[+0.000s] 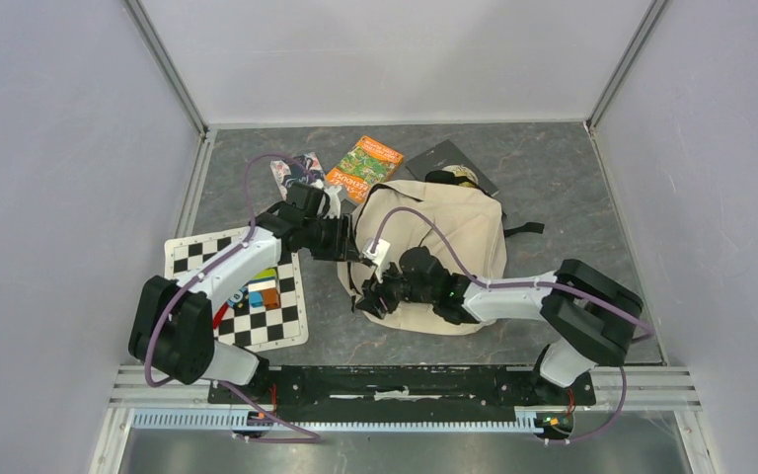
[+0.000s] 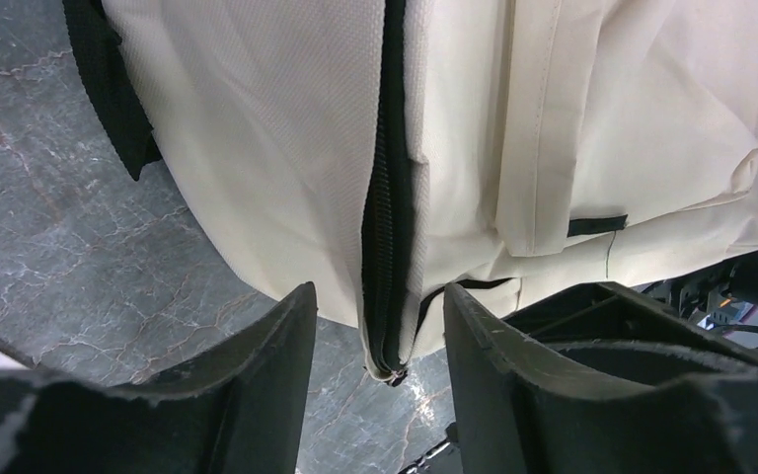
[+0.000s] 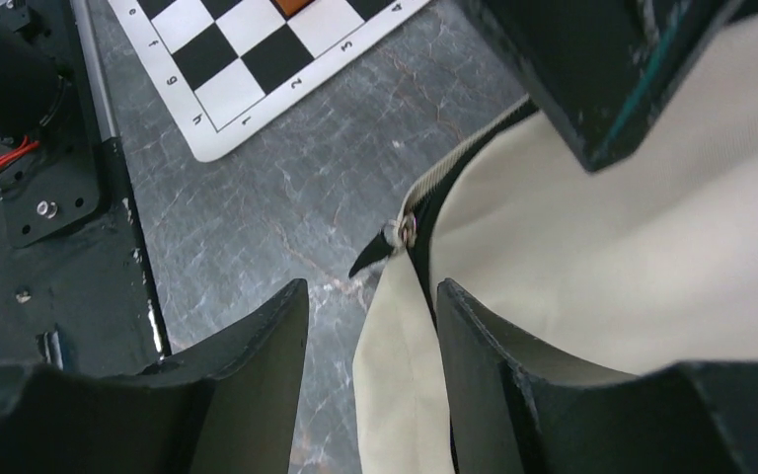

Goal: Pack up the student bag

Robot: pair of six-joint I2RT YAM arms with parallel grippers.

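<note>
The cream bag (image 1: pixel 469 227) lies on the grey table with a black zipper (image 2: pixel 387 237) along its left edge. My left gripper (image 1: pixel 345 247) hangs over that edge; in its wrist view the zipper runs down between the parted fingers, which appear not closed on it. My right gripper (image 1: pixel 373 294) is low at the bag's front-left corner, where the metal zipper pull (image 3: pixel 405 230) and black tab lie just beyond its parted fingertips. Both grippers are open.
A checkerboard (image 1: pixel 192 252) with small coloured items lies left of the bag. Books (image 1: pixel 365 166) and a dark flat item (image 1: pixel 439 156) lie behind. Bare table shows at the right.
</note>
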